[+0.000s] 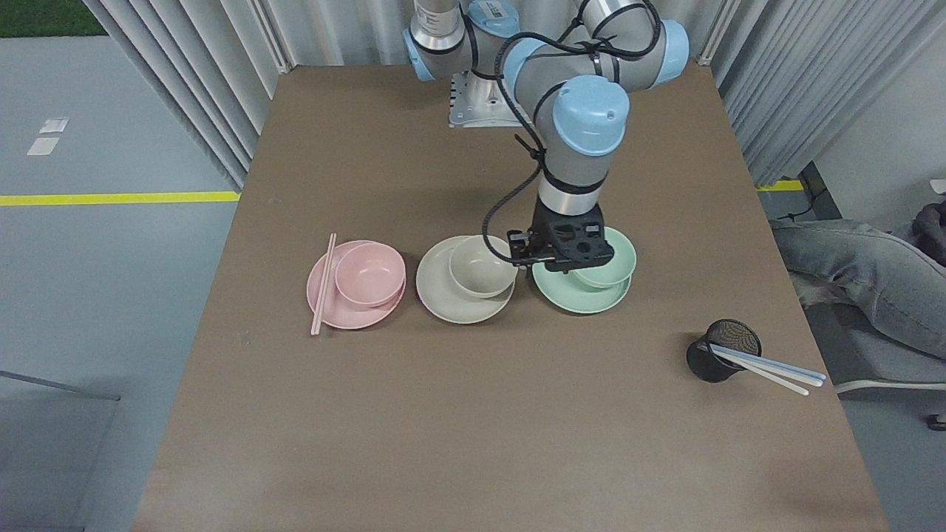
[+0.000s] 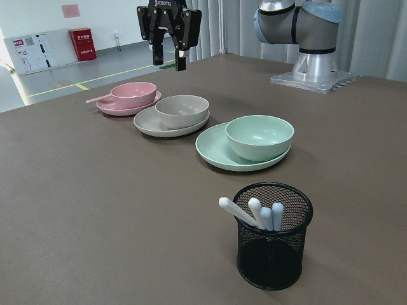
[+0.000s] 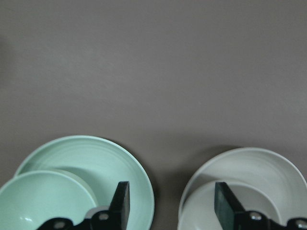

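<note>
My gripper (image 2: 168, 54) hangs open above the gap between the mint and cream plates, with nothing between its fingers; in the wrist view its fingertips lie over the mint plate (image 3: 120, 158) and the cream one. The mint bowl (image 2: 259, 136) rests on the mint plate, right of the cream set in the front view. The pink bowl (image 1: 370, 275) stands on a pink plate (image 1: 350, 315), with pink chopsticks (image 1: 324, 284) across its left side. A black mesh cup (image 2: 270, 254) holds white and blue chopsticks (image 1: 771, 365) near the table's right edge.
The robot's base (image 2: 314, 79) is at the back of the table (image 1: 497, 425). The front and left of the tabletop are clear. A seated person's leg (image 1: 878, 284) is beside the right edge.
</note>
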